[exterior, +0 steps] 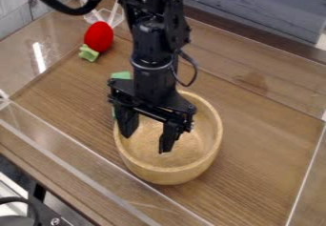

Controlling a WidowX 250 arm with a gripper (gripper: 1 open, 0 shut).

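The black robot arm reaches down from the top of the camera view, and its open gripper point(148, 123) hangs over the left part of a round tan bowl point(189, 169). Its fingers stand apart within the bowl's outline, with nothing clear between them; whether they touch the bowl cannot be told. Behind the gripper on the left, a green object point(120, 83) is mostly hidden by the arm.
At the back left lie a red object point(99, 35), a small pale green piece point(90, 52) and a clear item behind them. The wooden table point(254, 96) is clear to the right; its front left edge shows.
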